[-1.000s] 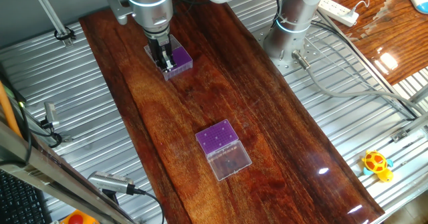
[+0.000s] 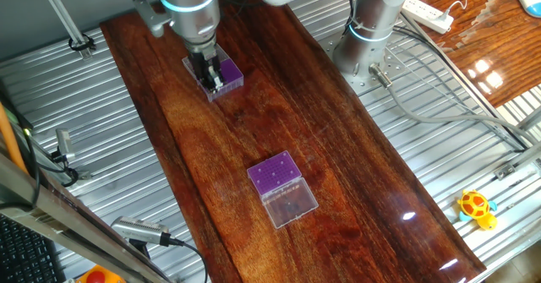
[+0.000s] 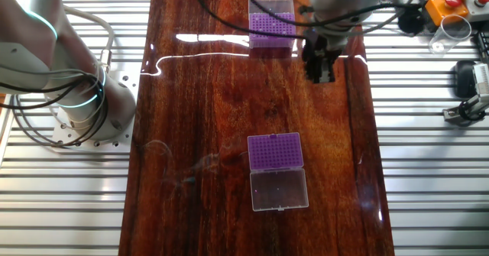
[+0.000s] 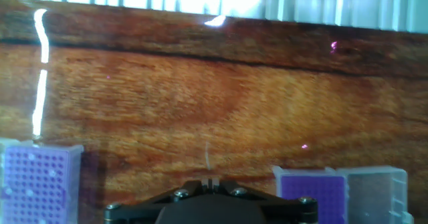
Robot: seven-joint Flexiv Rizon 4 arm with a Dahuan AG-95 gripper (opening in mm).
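Observation:
My gripper (image 2: 216, 87) hangs above the table with its fingers together and nothing visible between them. In exterior view 1 it overlaps the far purple box (image 2: 228, 73), but exterior view 2 shows the gripper (image 3: 324, 77) to the side of that box (image 3: 272, 28). Another box, purple with holes (image 3: 275, 151), lies open nearer the table's middle, its clear lid (image 3: 280, 189) folded flat. From the wrist, the taller purple box (image 4: 37, 184) is cut off at the left. The flat purple box (image 4: 313, 196) sits lower right, its near part hidden by the gripper.
Bare wood separates the two boxes on the glossy brown table (image 2: 254, 122). Dark cables (image 3: 229, 2) cross in front of the far box in exterior view 2. A toy turtle (image 2: 475, 205) sits off the table at the right, on the slatted metal surface.
Over the last second my gripper has shifted slightly to the right in exterior view 1. Both boxes stay where they were.

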